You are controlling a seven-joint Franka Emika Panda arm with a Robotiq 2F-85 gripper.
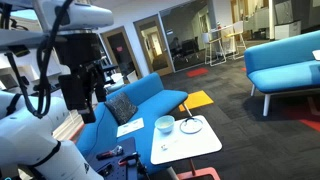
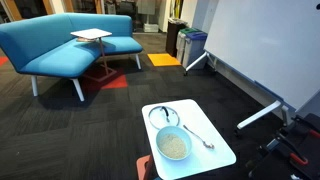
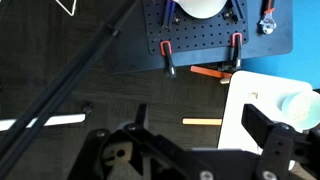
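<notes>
A small white table (image 2: 218,158) carries a light blue bowl (image 2: 174,144), a spoon (image 2: 199,137) and a clear round lid or ring (image 2: 152,117). The bowl's contents look pale and grainy. Along the lower edge of the wrist view, my gripper has its two dark fingers (image 3: 137,125) spread wide, with dark floor, a thin orange strip and the edge of the white tabletop visible between them. To its right lie the white tabletop (image 3: 237,130) and the bowl (image 3: 301,108), which is cut by the frame edge. In exterior view 1, the arm (image 1: 80,75) fills the left side; its fingertips cannot be made out.
A perforated base plate (image 3: 200,32) with clamps and tools sits at the top of the wrist view. Blue sofas (image 1: 285,65) stand around the room, and a whiteboard (image 2: 255,45) rises behind the table. Open carpet surrounds much of the table.
</notes>
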